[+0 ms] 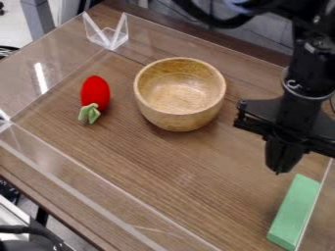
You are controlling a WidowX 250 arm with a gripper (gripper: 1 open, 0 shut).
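Note:
The black gripper (pixel 280 157) hangs at the right of the view, shut, with nothing visible between its fingers. It is above and behind a mint-green flat block (pixel 295 213) lying on the wooden table at the lower right. A wooden bowl (pixel 179 94) stands left of the gripper, toward the back. A red plush vegetable with green leaves (pixel 94 95) lies farther left.
A clear plastic container (pixel 108 31) sits at the back left. The middle and front left of the wooden table (pixel 151 186) are clear. Cables lie beyond the table's left edge.

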